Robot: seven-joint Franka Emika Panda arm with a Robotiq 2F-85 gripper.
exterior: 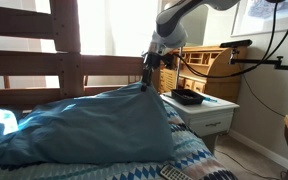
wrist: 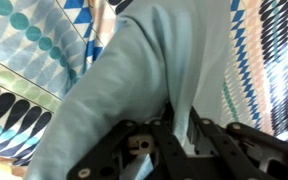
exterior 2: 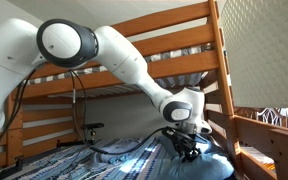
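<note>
A blue-grey cloth (exterior: pixel 94 128), which looks like the case of a pillow, lies on the bed, with one corner drawn up to my gripper (exterior: pixel 146 80). In the wrist view a fold of this cloth (wrist: pixel 134 70) rises between the fingers, and my gripper is shut on it. The fingertips are mostly buried in the fabric. From the other side, the gripper (exterior 2: pixel 189 145) sits at the top of the bunched cloth (exterior 2: pixel 199 168) near the bed's end.
A patterned quilt (exterior: pixel 199 150) covers the mattress, with a remote control (exterior: pixel 174 173) on it. The wooden bunk rail (exterior: pixel 69 60) stands close behind the gripper. To the right is a white nightstand (exterior: pixel 206 118) bearing a black tray (exterior: pixel 187 97).
</note>
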